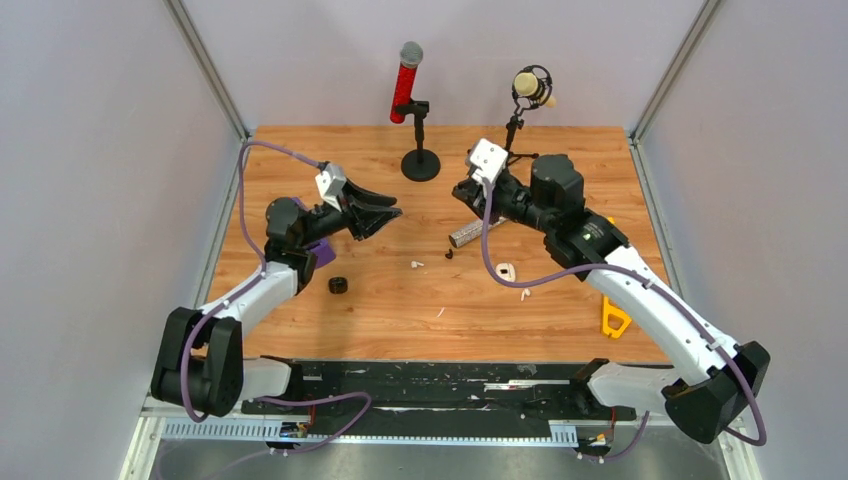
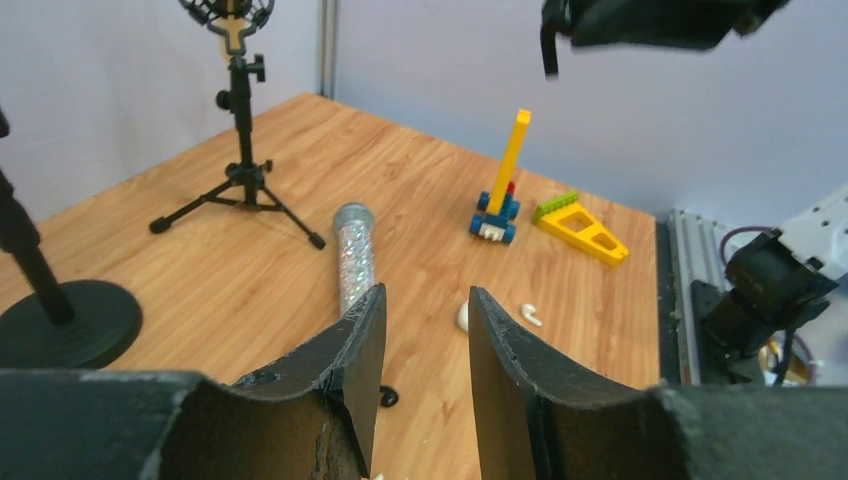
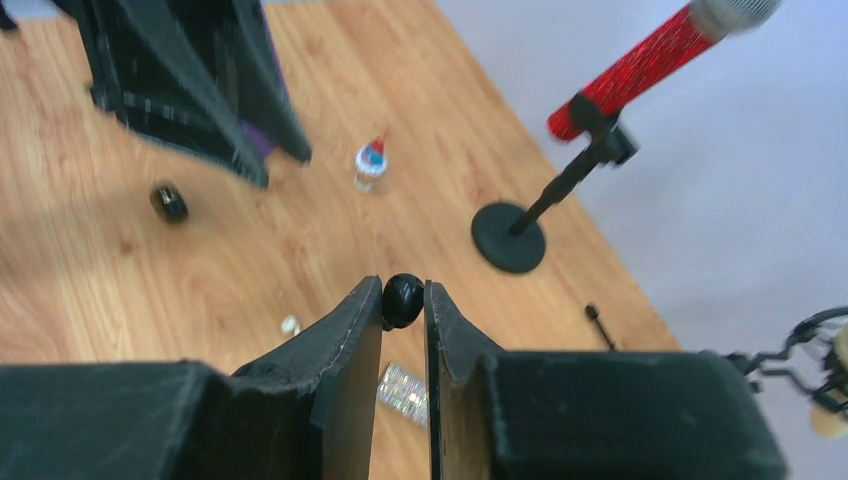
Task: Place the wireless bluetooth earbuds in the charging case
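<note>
The black charging case lies on the table left of centre, below the left gripper; it also shows in the right wrist view as a small dark case. I cannot tell if its lid is up. My left gripper stands open, nothing between its fingers, above the table. My right gripper is raised at the upper right of centre, shut on a black earbud whose rounded end pokes out between the fingertips. Another black earbud rests on the table near the centre, beside the silver microphone.
A white case and white earbuds lie mid-table. The silver microphone sits under the right arm. A red microphone on its stand and a tripod microphone are at the back. Front centre is mostly clear.
</note>
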